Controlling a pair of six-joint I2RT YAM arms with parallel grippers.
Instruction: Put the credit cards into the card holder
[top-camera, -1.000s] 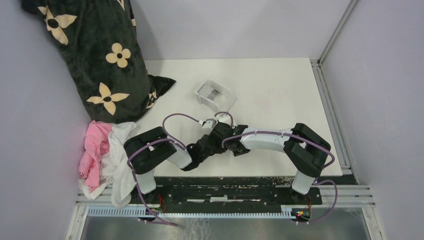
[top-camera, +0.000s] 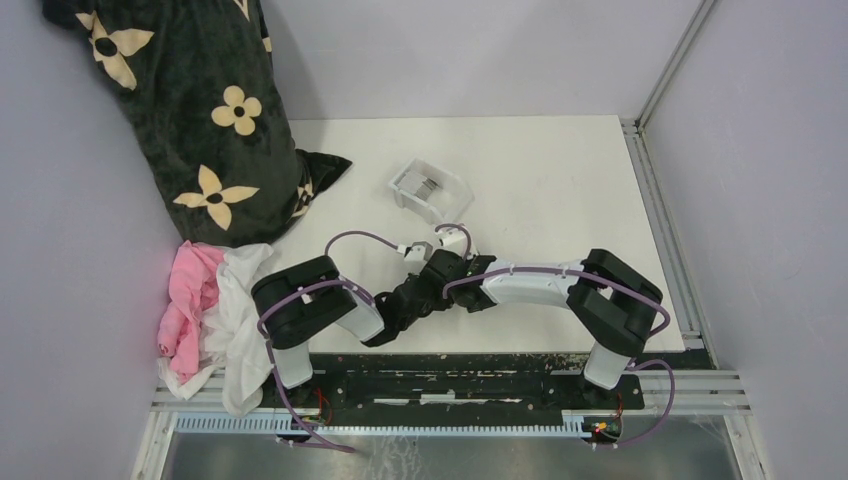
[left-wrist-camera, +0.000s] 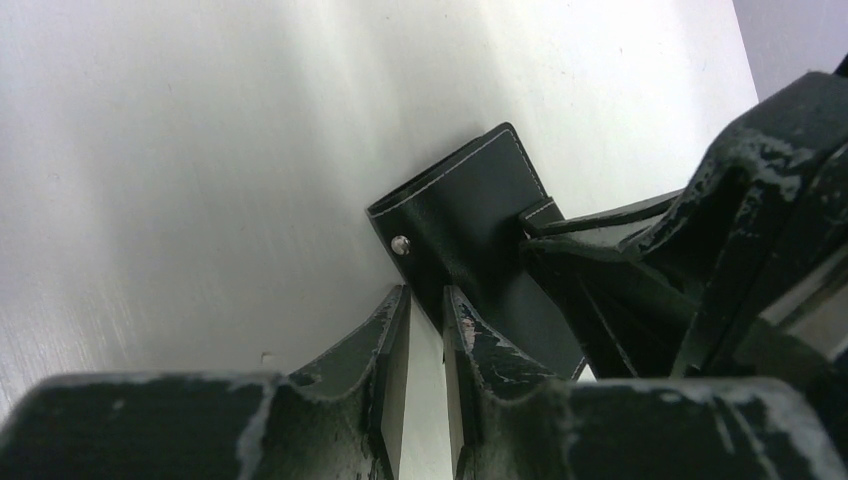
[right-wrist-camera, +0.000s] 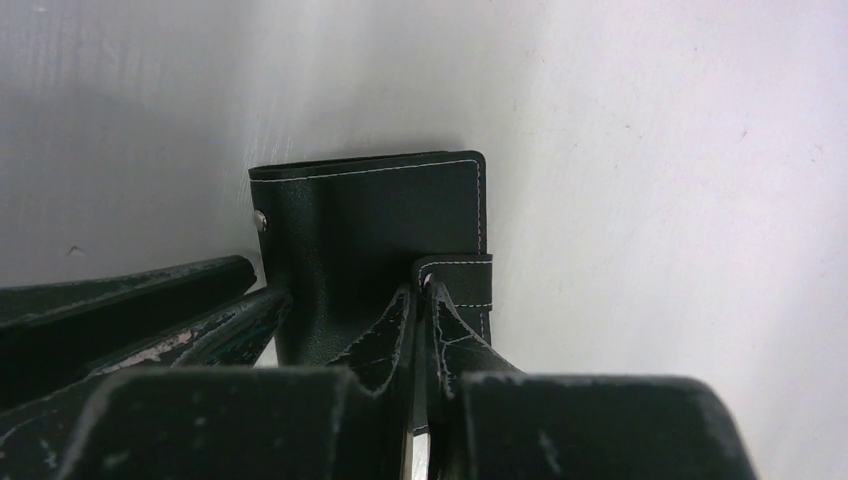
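The black card holder (right-wrist-camera: 370, 225) lies closed on the white table, with pale stitching, a metal snap at one side and a strap (right-wrist-camera: 462, 283) at the other. My right gripper has its fingertips together on the strap's end, pinching it. Slightly parted, my left gripper stands at the snap-side edge, one finger over the holder (left-wrist-camera: 470, 210) and the other beside it; nothing shows gripped between them. In the top view both grippers meet and cover the holder. Flat grey-white pieces, possibly the cards (top-camera: 416, 185), lie in a white box.
The white box (top-camera: 452, 206) stands behind the grippers. A dark flowered cushion (top-camera: 210, 130) and pink and white cloths (top-camera: 192, 295) fill the left side. The table's right and back right are clear.
The right arm has shifted very slightly, its wrist a little toward the front. The left arm stays almost still, and the box has not moved.
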